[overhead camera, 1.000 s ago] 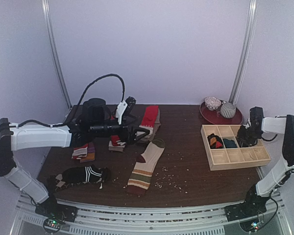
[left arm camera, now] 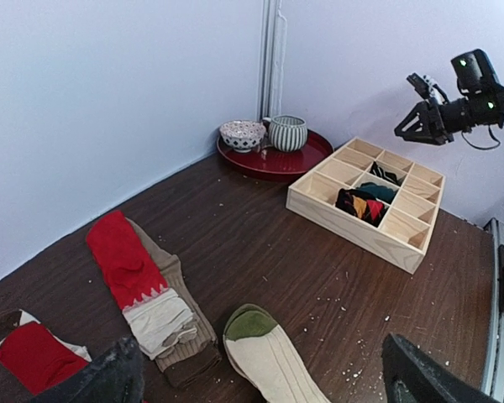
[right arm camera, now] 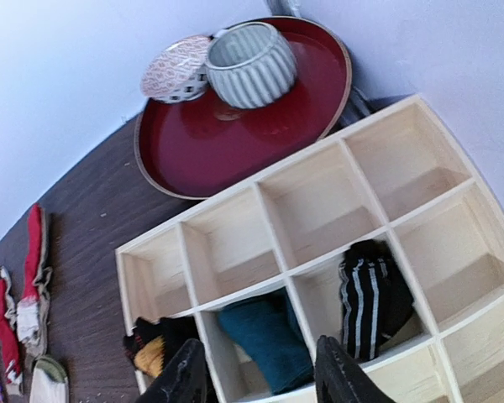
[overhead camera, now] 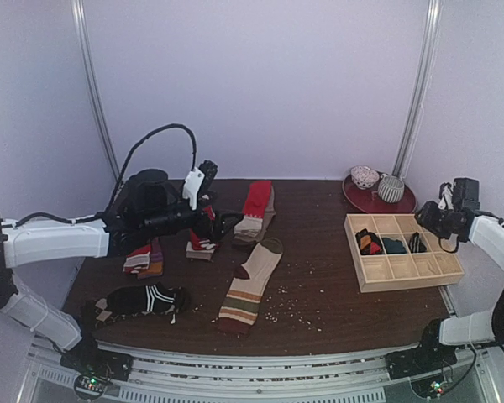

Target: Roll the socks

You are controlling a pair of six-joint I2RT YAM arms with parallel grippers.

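Observation:
In the right wrist view a black sock bundle with white stripes [right arm camera: 368,294] lies in one compartment of the wooden box [right arm camera: 265,189]. Beside it are a teal bundle [right arm camera: 273,340] and a black, orange and red bundle [right arm camera: 155,346]. My right gripper hangs above the box, open and empty. Over the left part of the table my left gripper stands wide open with nothing between its fingers. A cream striped sock [overhead camera: 252,287] with a green end lies flat nearby; red and beige socks [overhead camera: 256,210] lie behind it.
Black striped socks [overhead camera: 143,300] and purple-red socks [overhead camera: 144,259] lie at the left; another red pair [overhead camera: 202,248] is partly behind the left arm. A dark red tray [overhead camera: 361,201] with two bowls stands behind the box. Small pale bits litter the front table, where socks also lie.
My right gripper has risen out of the striped bundle's compartment and drawn back. The striped bundle stays in the box. My left arm has shifted leftward, still open.

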